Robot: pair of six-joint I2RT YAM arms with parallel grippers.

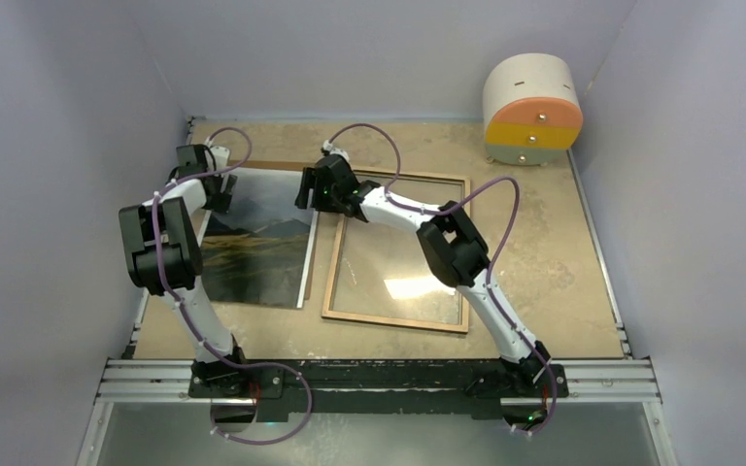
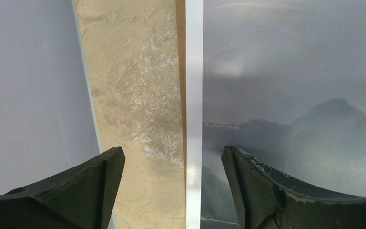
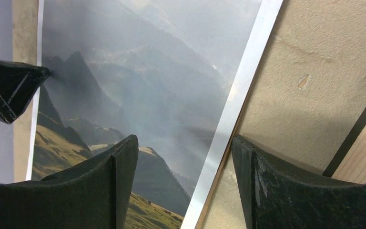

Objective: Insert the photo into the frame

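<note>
A mountain photo with white edges (image 1: 257, 257) lies flat at the left of the table, on a brown board that shows along its far side. The wooden frame with its clear pane (image 1: 398, 321) lies to its right. At the photo's left edge my left gripper is open, one finger over the picture and the other over the table outside the white edge. My right gripper stands open across the photo's right edge, its fingers apart on either side. A finger of the left gripper also appears in the right wrist view.
A small drawer chest (image 1: 532, 116) with coloured drawers stands at the back right. The tabletop (image 1: 563, 262) right of the frame is bare. Grey walls (image 1: 68, 146) close in on the left side, near the left arm.
</note>
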